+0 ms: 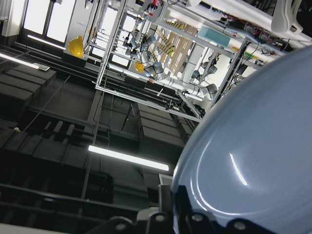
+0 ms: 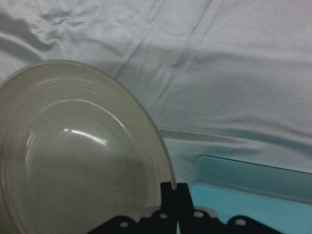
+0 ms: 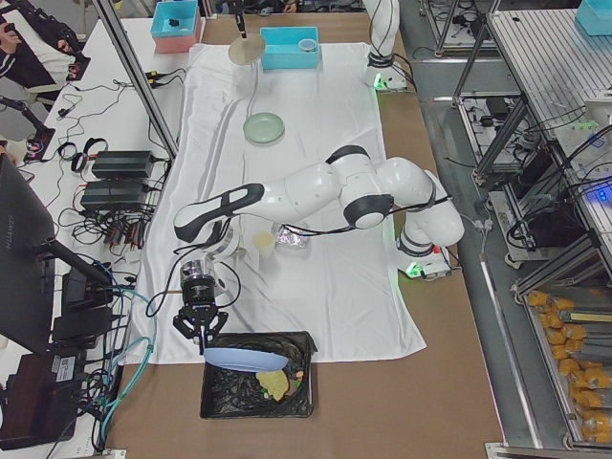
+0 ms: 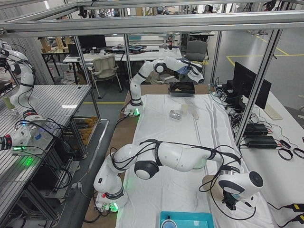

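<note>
My left gripper (image 3: 202, 335) is shut on the rim of a blue plate (image 3: 244, 358), tipped steeply above a black-lined bin (image 3: 220, 402) holding yellow and other scraps; the plate fills the right of the left wrist view (image 1: 248, 136). My right gripper is shut on the rim of a beige plate (image 2: 83, 161), held over the white cloth beside a turquoise bin (image 2: 248, 195). A green plate (image 3: 264, 127) lies on the cloth between the arms.
A foil container (image 4: 175, 114) and pale items lie on the cloth near the left arm, partly hidden in the camera left view. A monitor (image 3: 24, 249) and cables line one side. The cloth around the green plate is clear.
</note>
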